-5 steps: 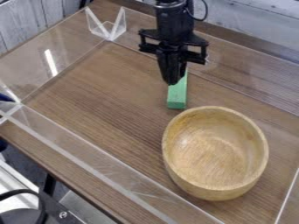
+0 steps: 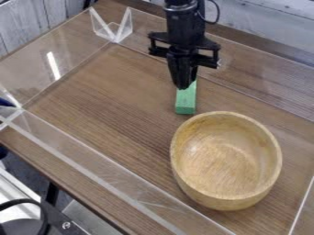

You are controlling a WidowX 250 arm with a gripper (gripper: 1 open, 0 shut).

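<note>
The black gripper (image 2: 185, 57) reaches down from the top middle of the camera view, its narrow tip shut, with nothing seen between its fingers. A green rectangular block (image 2: 185, 102) lies on the wooden surface just beneath the tip, partly hidden at its far end by the gripper. Whether the tip touches the block cannot be told.
A large round tan bowl (image 2: 226, 188) fills the lower right. A clear plastic object (image 2: 112, 26) stands at the back left. The wooden floor (image 2: 86, 106) is free at left and right. Dark cables lie at the bottom left.
</note>
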